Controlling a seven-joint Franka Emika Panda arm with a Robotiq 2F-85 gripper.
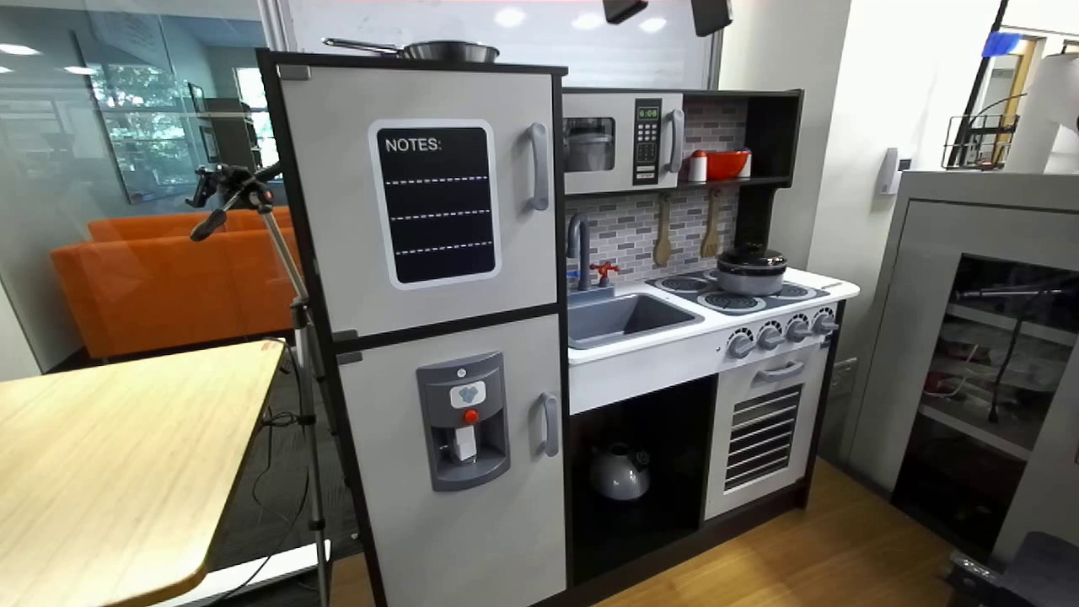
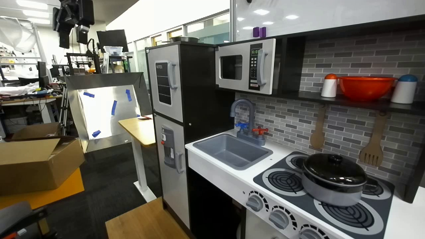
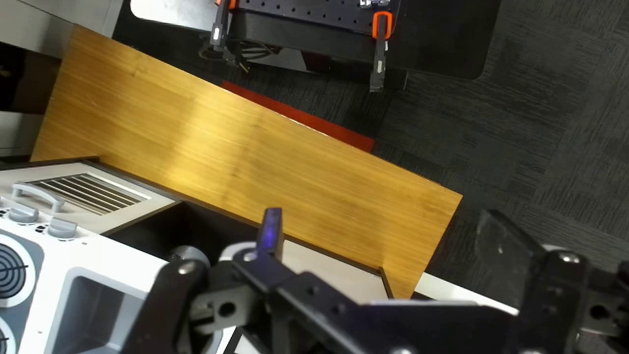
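My gripper is open in the wrist view, its two fingers wide apart and nothing between them. Only its fingertips show at the top edge of exterior view 1. Exterior view 2 has the gripper high at the upper left, away from the toy kitchen and touching nothing. On the stove stands a grey pot with a black lid. A red bowl sits on the shelf between two shakers. The microwave and the fridge doors look closed.
A pan lies on top of the fridge. Below the grey sink, a kettle stands in the open dark cabinet. The sink looks empty. Left of the fridge are a wooden table and a tripod.
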